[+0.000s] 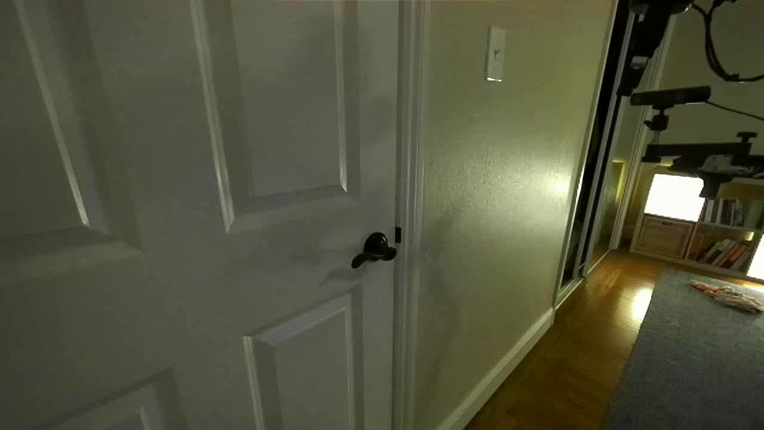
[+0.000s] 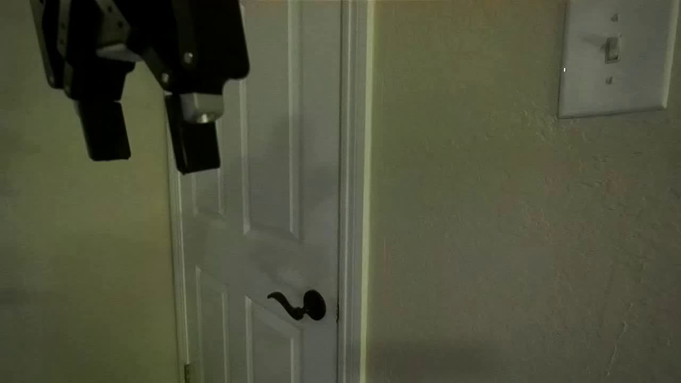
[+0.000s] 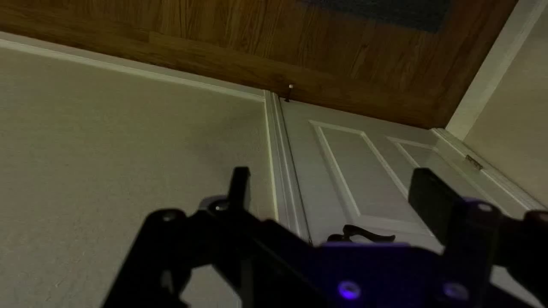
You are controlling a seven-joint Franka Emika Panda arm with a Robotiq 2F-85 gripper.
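My gripper [image 2: 155, 164] hangs at the upper left of exterior view 2, open, with empty space between its two fingers. In the wrist view the same gripper has its fingers spread wide, and the door shows beyond them. A white panelled door [image 1: 286, 251] stands closed in its frame. Its dark lever handle [image 2: 314, 305] appears below and to the right of the fingers in exterior view 2, clear of them. The gripper's body partly covers that handle [image 3: 367, 234] in the wrist view. A light switch [image 2: 613, 50] is on the wall right of the door.
Bare wall [image 1: 494, 215] runs right of the door. Beyond it are a wood floor [image 1: 551, 380], a dark rug [image 1: 687, 351] with a crumpled cloth [image 1: 727, 295], and a low bookshelf [image 1: 662, 236]. Black mounting gear [image 1: 702, 150] fills the upper right of exterior view 1.
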